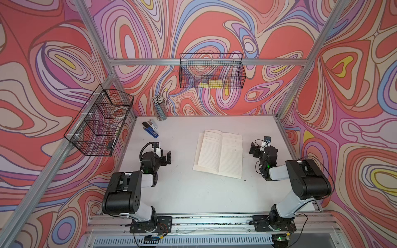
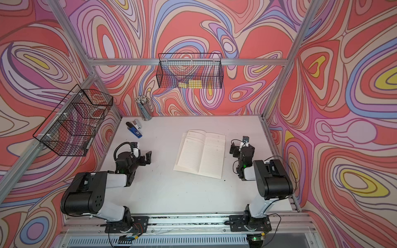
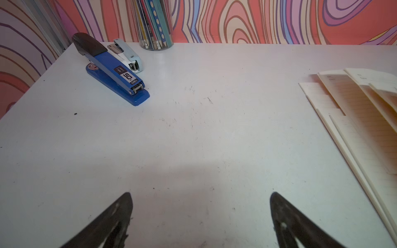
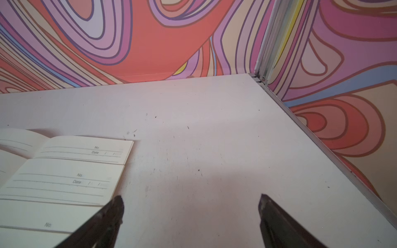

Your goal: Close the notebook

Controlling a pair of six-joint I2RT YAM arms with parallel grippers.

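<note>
An open notebook point(image 1: 229, 155) with lined cream pages lies right of the table's middle, several page layers fanned at its edges; it also shows at the right of the left wrist view point(image 3: 359, 157) and the left of the right wrist view point(image 4: 62, 181). My left gripper point(image 1: 164, 157) stands open over the table to the notebook's left, its two fingertips wide apart with nothing between them. My right gripper point(image 1: 255, 148) is just right of the notebook, also open and empty, its fingertips wide apart in the right wrist view.
A blue stapler point(image 3: 111, 72), a smaller pale stapler point(image 3: 130, 55) and a holder of pencils point(image 1: 160, 109) stand at the back left. Wire baskets point(image 1: 212, 74) hang on the back and left frame rails. The table's front middle point(image 1: 198, 196) is clear.
</note>
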